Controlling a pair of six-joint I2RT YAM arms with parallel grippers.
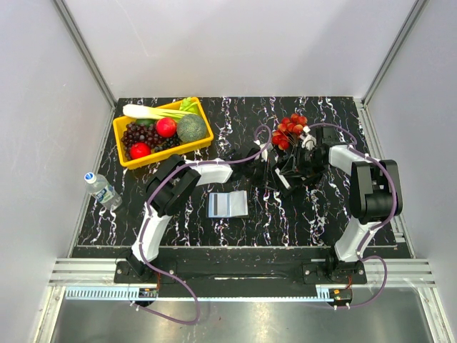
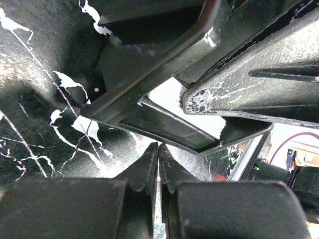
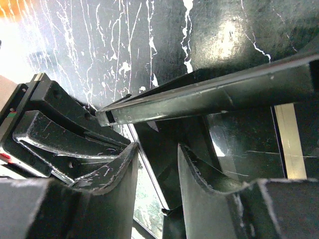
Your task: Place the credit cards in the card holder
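A black card holder [image 1: 284, 183] is held up between the two arms near the table's middle right. In the left wrist view the holder [image 2: 164, 122] shows a dark slot with a white piece [image 2: 172, 97] inside. My left gripper is shut, its tips at the holder's lower edge; how deep they grip is hidden. My right gripper stands part open, with the dark holder surface [image 3: 172, 159] behind the gap. A pale strip [image 3: 290, 144] shows at the right. One right finger [image 2: 249, 87] overlaps the white piece in the left wrist view.
A light blue and white open flat item [image 1: 228, 204] lies front centre. Red tomatoes [image 1: 288, 131] sit behind the grippers. A yellow basket [image 1: 163, 155] of produce stands back left, a water bottle [image 1: 103, 191] at the left. The front right table is clear.
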